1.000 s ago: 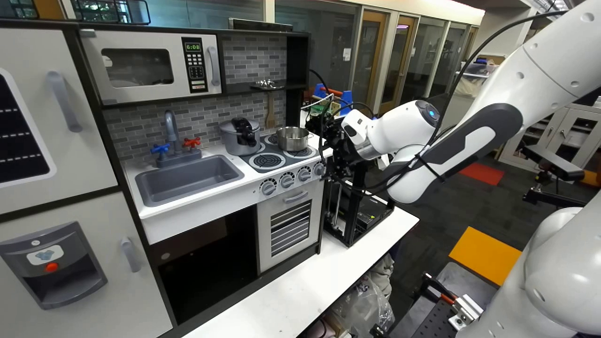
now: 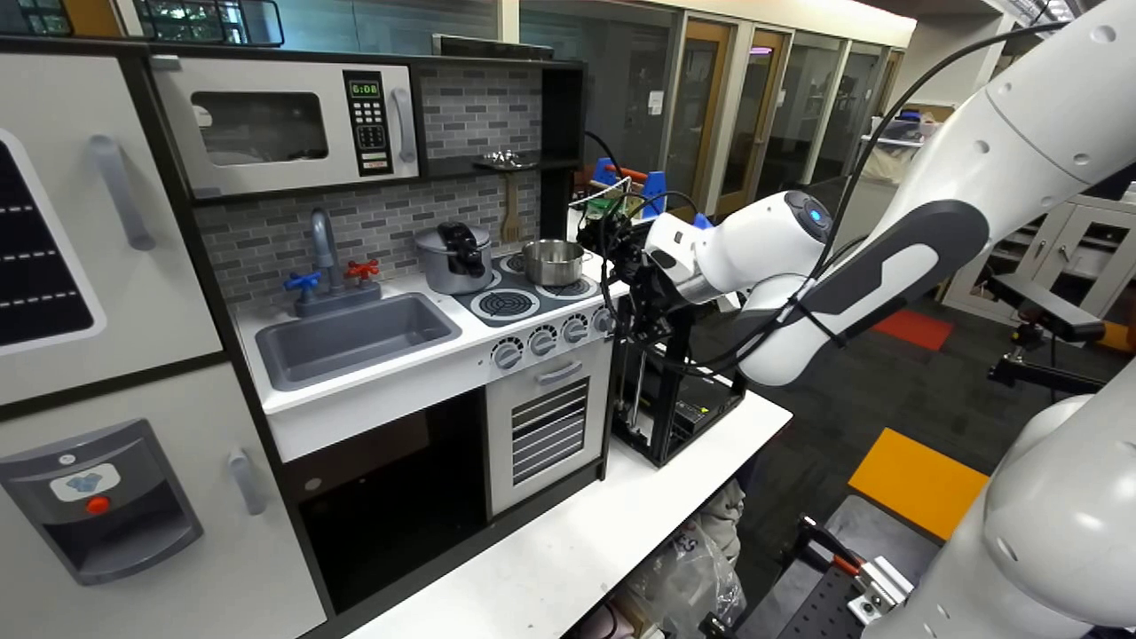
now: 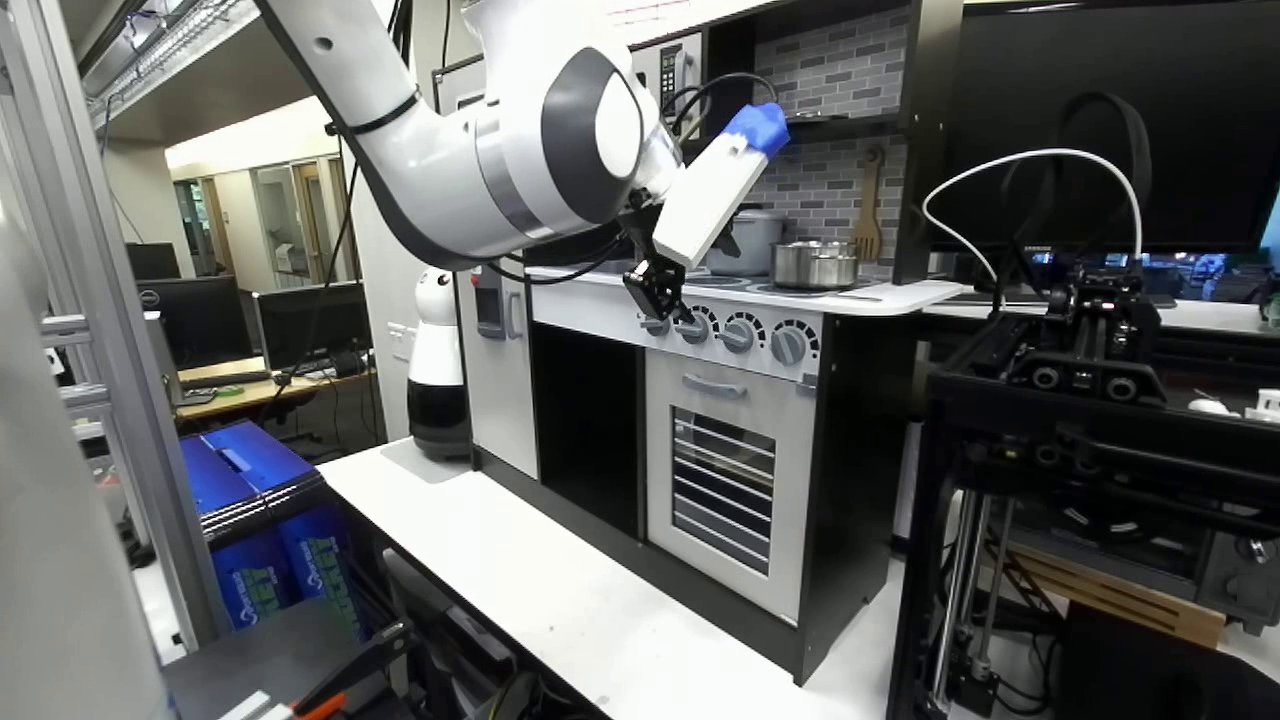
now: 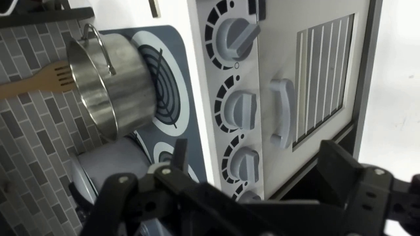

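My gripper stands open in front of the toy stove, its two fingers wide apart with nothing held between them. In the wrist view, the row of grey stove knobs (image 4: 241, 110) runs down the panel between and above the fingers; no contact shows. Left of the knobs, a steel pot (image 4: 122, 84) sits on a burner of the cooktop (image 4: 179, 51). Partly behind the left finger is the grey lidded pot (image 4: 118, 161). The oven door handle (image 4: 287, 112) lies to the right of the knobs. From the second exterior view, the gripper (image 3: 674, 302) appears near the knob panel.
In the first exterior view, the sink (image 2: 357, 339) with its faucet (image 2: 322, 245) lies left of the stove. A wooden spatula (image 2: 511, 213) hangs at the back wall. A black-framed machine (image 3: 1080, 396) stands right of the kitchen. The white table front (image 3: 540, 588) is clear.
The arm has hardly moved in the first exterior view. The pots and knobs look unchanged.
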